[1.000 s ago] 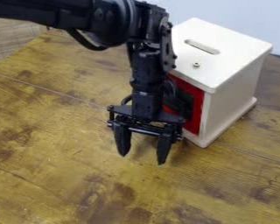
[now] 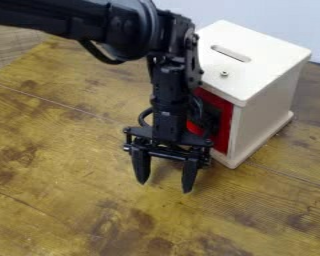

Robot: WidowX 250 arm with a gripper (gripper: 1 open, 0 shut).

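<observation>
My black gripper (image 2: 164, 172) hangs low over the wooden table (image 2: 56, 180), fingers pointing down and apart, with nothing between them. Behind it stands a white wooden box (image 2: 263, 75) with a slot and a small knob on top and a red front (image 2: 219, 120), which my arm partly hides. Whether the fingertips touch the table is hard to tell.
The table is clear to the left and in the foreground. A white surface rises behind the box at the back right, and a woven mat shows at the upper left edge.
My gripper has shifted slightly down from where it was about a second ago. The box has not moved.
</observation>
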